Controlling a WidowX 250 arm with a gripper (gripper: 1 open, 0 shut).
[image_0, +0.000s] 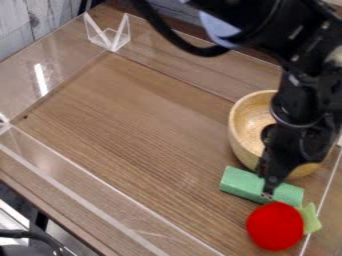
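Note:
My black gripper (269, 172) hangs at the right of the camera view, its tips just over a mint-green block (242, 184); whether they touch it, and how far they stand apart, I cannot tell. A red round object (274, 225) lies just below the block, with a pale green piece at its right. A wooden bowl (250, 115) sits behind the gripper, partly hidden by it.
Bare wooden table (120, 130) fills the left and middle. A clear wire-like holder (107, 32) stands at the back left. The table's edges show at left and right.

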